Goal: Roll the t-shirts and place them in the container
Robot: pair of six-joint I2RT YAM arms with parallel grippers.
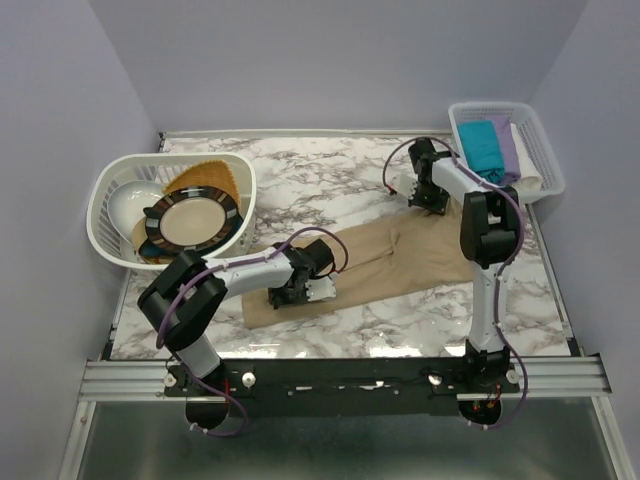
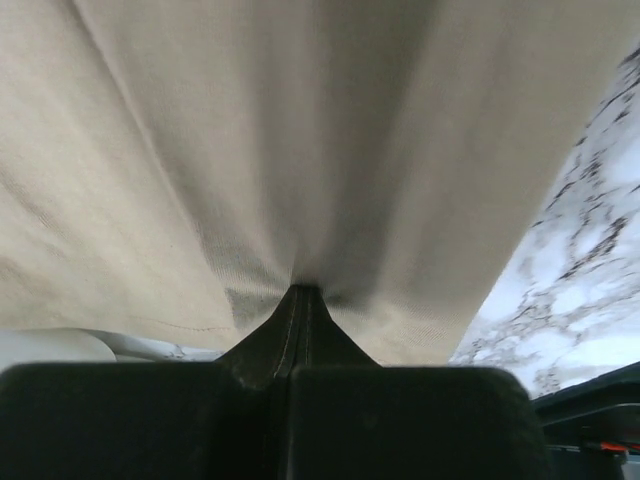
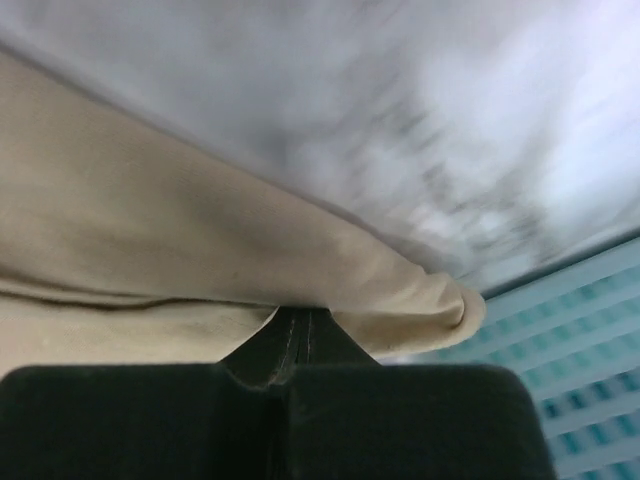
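A tan t-shirt (image 1: 365, 262) lies stretched out across the marble table, with a lengthwise fold along its middle. At its left end my left gripper (image 1: 276, 300) is shut, its tips (image 2: 305, 292) pressed to the cloth, which creases around them. Whether any fabric is pinched there cannot be made out. My right gripper (image 1: 436, 208) is shut at the far right edge of the shirt. In the right wrist view its tips (image 3: 306, 314) meet a fold of the tan cloth (image 3: 180, 240); the tips' ends are hidden by it.
A white basket (image 1: 100, 215) with plates and a bowl stands at the left. At the back right, a white basket (image 1: 548, 160) holds folded teal, purple and white cloths. Bare marble (image 1: 300, 170) shows behind the shirt and in front of it.
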